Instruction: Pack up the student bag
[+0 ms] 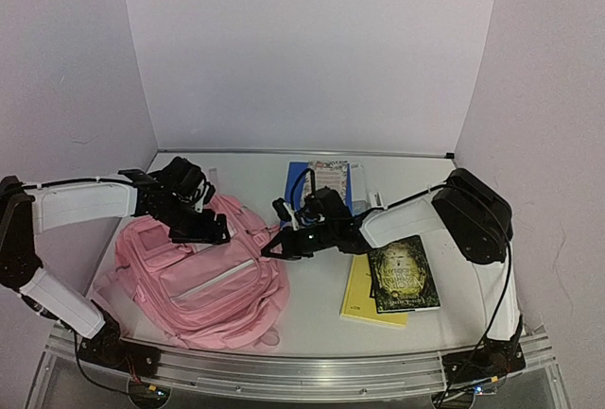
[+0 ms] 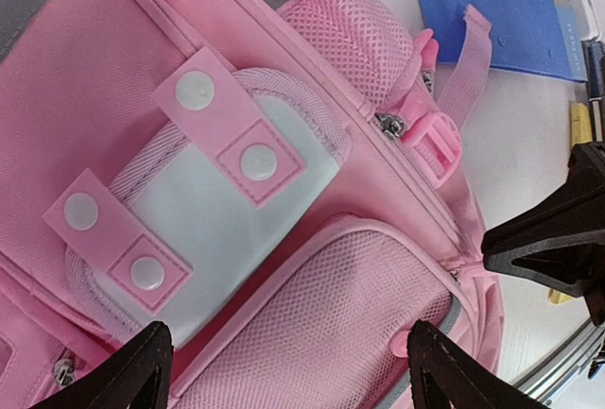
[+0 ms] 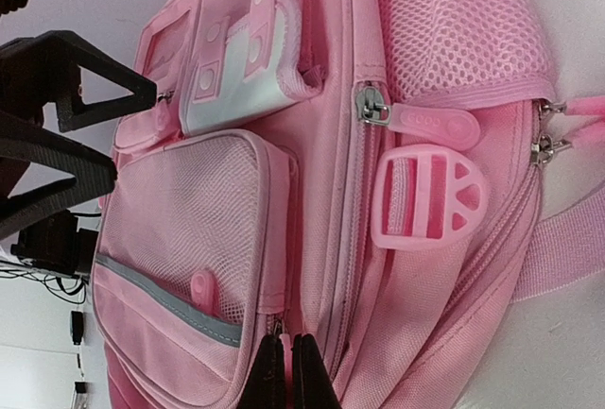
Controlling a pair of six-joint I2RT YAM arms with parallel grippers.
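Observation:
The pink school bag (image 1: 213, 281) lies on its back at the left of the table. Over its upper front, my left gripper (image 1: 225, 231) hovers, and its fingers (image 2: 142, 371) are spread wide with bag fabric visible beneath. At the bag's right side my right gripper is closed on a pink zipper pull (image 3: 286, 343), by the edge of the mesh front pocket (image 3: 180, 201). That pull is mostly hidden by the fingertips. To the right lie a dark-covered book (image 1: 405, 275) and a yellow book (image 1: 359, 296) partly under it.
At the back, a blue folder (image 1: 296, 182) and a printed booklet (image 1: 327, 178) lie behind my right arm. A strap buckle (image 3: 430, 196) and another zipper pull (image 3: 435, 124) sit along the bag's side. Bare table shows between bag and books.

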